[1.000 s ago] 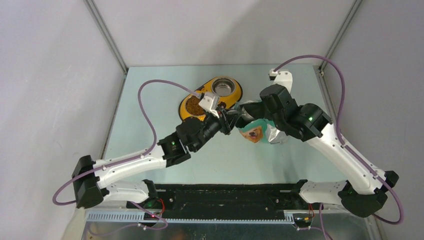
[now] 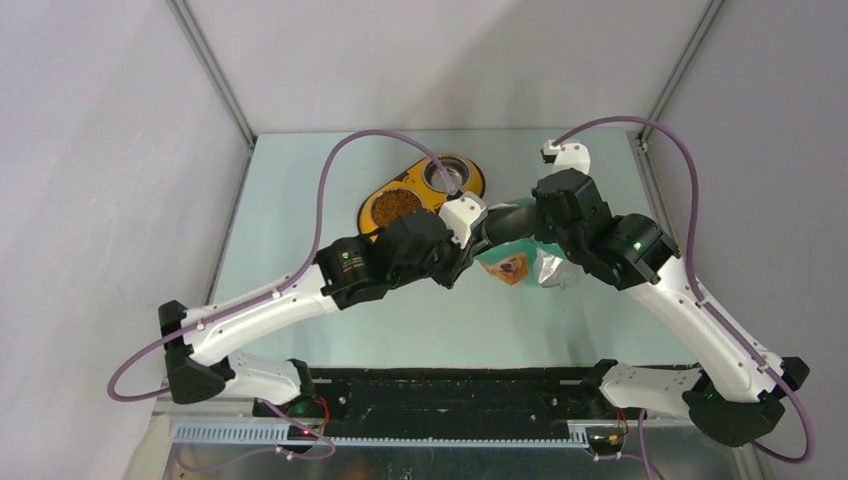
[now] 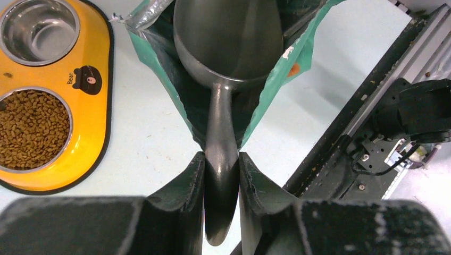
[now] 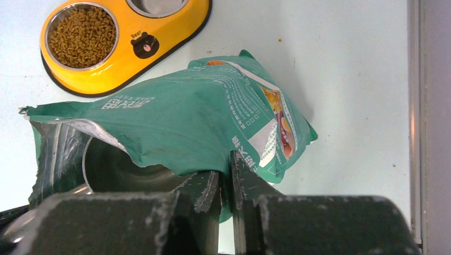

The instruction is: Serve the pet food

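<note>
A green food bag (image 4: 197, 117) stands right of the bowls, mouth open, with a dark metal scoop (image 3: 228, 42) inside it. My left gripper is shut on the scoop's handle. My right gripper grips the folded green edge of the bag, holding it up; the scoop's head is partly hidden by the bag in the right wrist view. The yellow feeder (image 3: 85, 127) has one steel bowl full of brown kibble (image 3: 32, 127) and one steel bowl (image 3: 40, 32) with nothing visible in it.
The pale table (image 2: 290, 190) is clear on the left. Walls and metal rails edge it at the back and sides; a black strip runs along the front.
My left gripper has moved rightward and a little back toward the bag, with a shift upward in the top view. The right arm has shifted slightly rightward.
</note>
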